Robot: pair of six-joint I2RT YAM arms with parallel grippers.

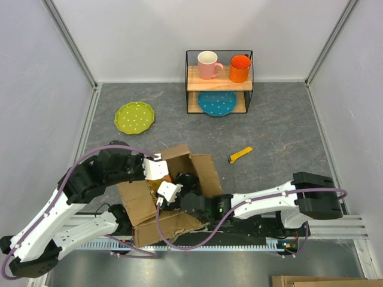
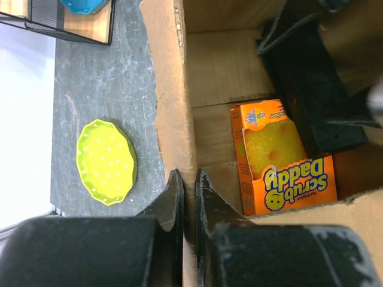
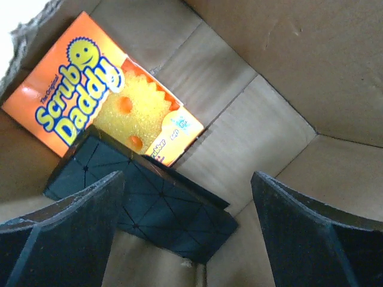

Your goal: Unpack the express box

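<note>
An open cardboard box (image 1: 137,200) stands at the front of the table, its flaps spread. In the left wrist view my left gripper is shut on the box's upper edge, cardboard (image 2: 170,89) running between its fingers. Inside lie an orange Scrub Daddy package (image 2: 287,185) and a black box (image 2: 317,95) with a pattern of lines, which partly overlaps the package. My right gripper is open inside the cardboard box, over the black box (image 3: 143,197). Its fingers stand wide apart, one on either side, and I cannot tell whether they touch it.
A green plate (image 1: 134,118) lies at the back left, and a yellow cutter (image 1: 240,155) right of the box. The rack (image 1: 191,86) at the back holds a pink mug (image 1: 207,64), an orange mug (image 1: 239,69) and a blue plate (image 1: 217,103). Much of the right table is free.
</note>
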